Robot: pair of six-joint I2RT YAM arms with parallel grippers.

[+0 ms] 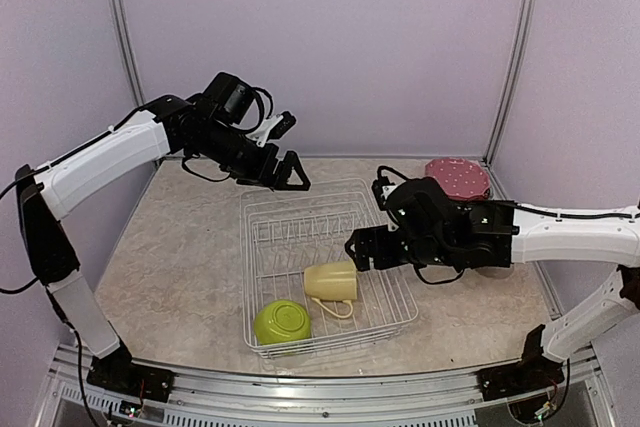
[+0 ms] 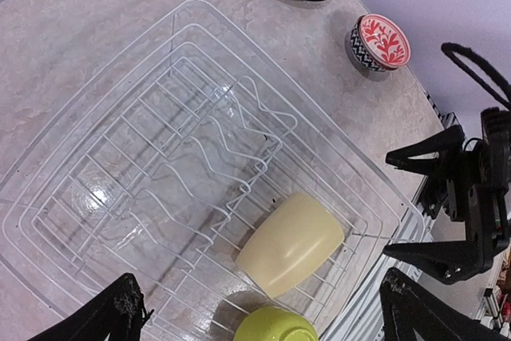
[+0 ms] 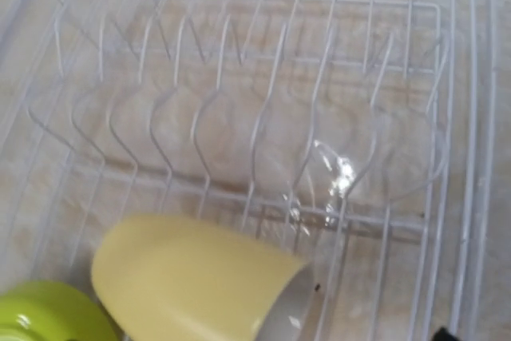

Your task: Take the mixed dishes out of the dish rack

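Observation:
The wire dish rack [image 1: 262,207] holds a yellow mug [image 1: 329,281] lying on its side, handle toward the front, and an upturned green bowl [image 1: 282,322] at the front left, also in the right wrist view. My left gripper [image 1: 290,172] hangs open above the rack's back left, nothing between its fingers. My right gripper [image 1: 365,247] is above and just right of the mug; in the left wrist view it shows open [image 2: 411,205] and empty, over the rack's right edge.
Stacked plates [image 1: 456,175] and small patterned bowls [image 2: 379,41] stand on the counter right of the rack. The counter left of the rack is clear. Walls close in the sides and back.

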